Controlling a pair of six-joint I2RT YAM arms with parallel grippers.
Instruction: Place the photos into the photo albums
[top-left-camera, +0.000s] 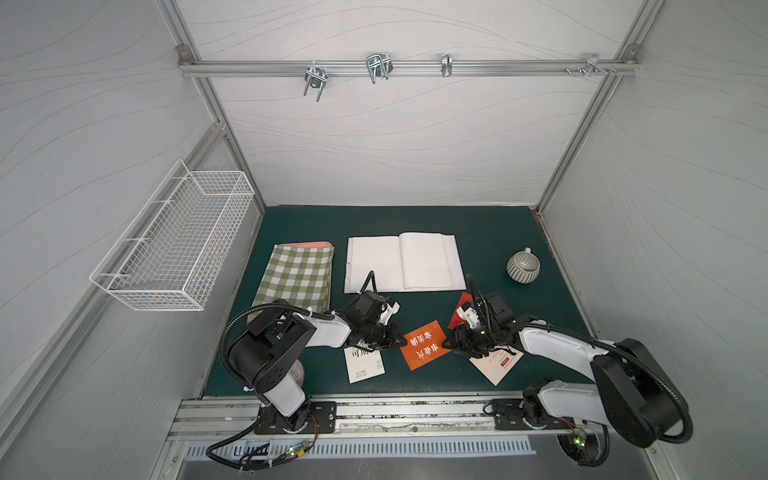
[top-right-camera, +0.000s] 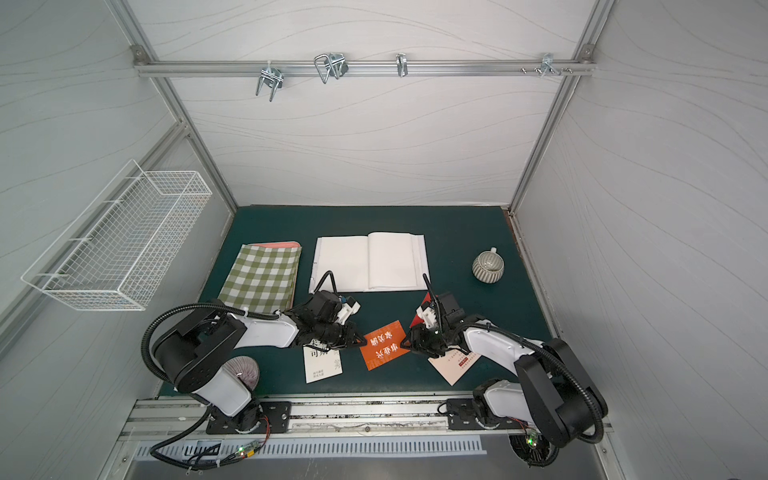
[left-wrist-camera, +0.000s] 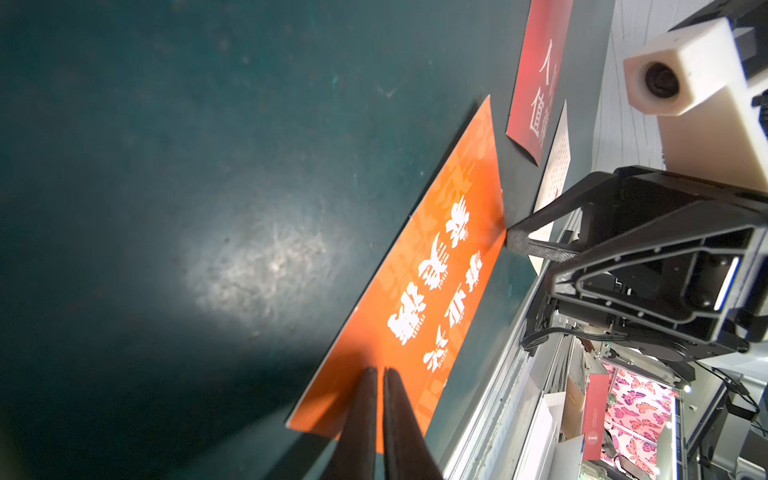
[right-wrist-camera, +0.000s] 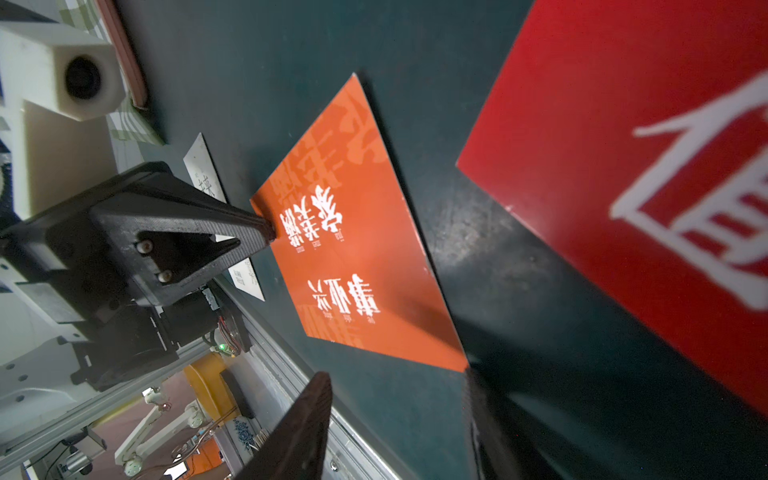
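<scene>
An orange card (top-left-camera: 425, 345) with white lettering lies flat on the table between my grippers. My left gripper is shut at its left end, with nothing seen between the fingers. My right gripper is part open at its right end, empty, beside a corner of the card. A red card (right-wrist-camera: 624, 176) lies just beyond the orange one, partly hidden by the right arm in the top views. A cream card (top-left-camera: 364, 365) lies under the left gripper's side, and another (top-left-camera: 493, 369) under the right's. The open album (top-left-camera: 373, 264) with blank pages lies behind them.
A checked cloth (top-left-camera: 292, 272) lies at the left, with a white wire basket (top-left-camera: 172, 240) on the left wall. A ribbed pot (top-left-camera: 523, 268) stands at the right back. The table's back strip is otherwise clear.
</scene>
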